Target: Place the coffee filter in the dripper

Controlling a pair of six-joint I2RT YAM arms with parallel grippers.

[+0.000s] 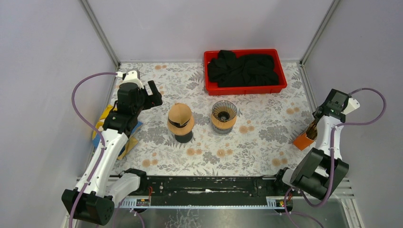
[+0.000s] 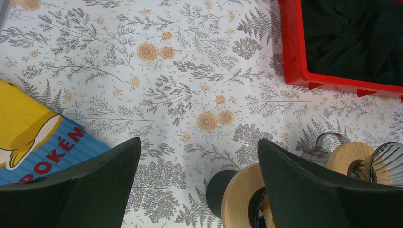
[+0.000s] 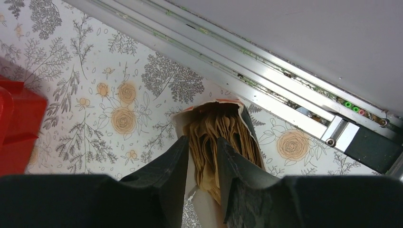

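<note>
Brown paper filters stand bunched in an orange box at the table's right edge, with my right gripper just over it; in the right wrist view its open fingertips are among the filters' tops. A glass dripper sits on a wooden-collared glass carafe at the centre. A second wooden collar on a dark base, with something tan on top, is left of it. My left gripper hangs open and empty over the left part of the table.
A red tray with dark cloth stands at the back. A yellow and blue printed item lies at the left edge. Metal rails and walls bound the table; the middle front is clear.
</note>
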